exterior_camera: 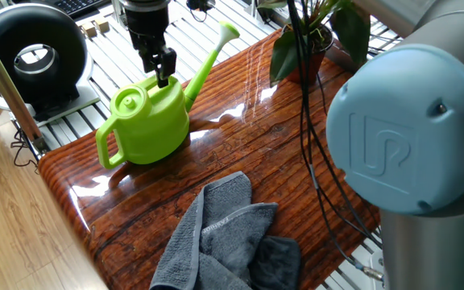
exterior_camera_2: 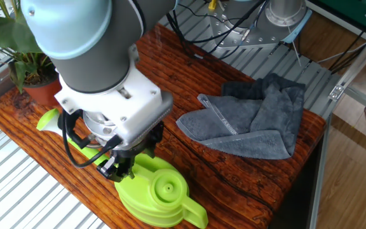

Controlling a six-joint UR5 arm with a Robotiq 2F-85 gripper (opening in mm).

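Note:
A lime-green watering can (exterior_camera: 153, 129) stands upright on the glossy brown wooden board, its spout (exterior_camera: 208, 68) rising toward the back right. My gripper (exterior_camera: 163, 83) points down at the can's top, its dark fingertips overlapping the upper bar beside the round lid. From the other side, exterior view 2 has the gripper (exterior_camera_2: 121, 173) right at the top of the can (exterior_camera_2: 154, 197), with the arm's white wrist over part of the spout. How far apart the fingers are, and whether they touch the can, cannot be told.
A crumpled grey towel (exterior_camera: 224, 229) lies on the board (exterior_camera: 296, 153). At its back corner stands a potted plant (exterior_camera_2: 40, 89), with black cables (exterior_camera: 306, 105) hanging nearby. A black ring-shaped object (exterior_camera: 69, 36) stands off the board. Bare wood lies between can and towel.

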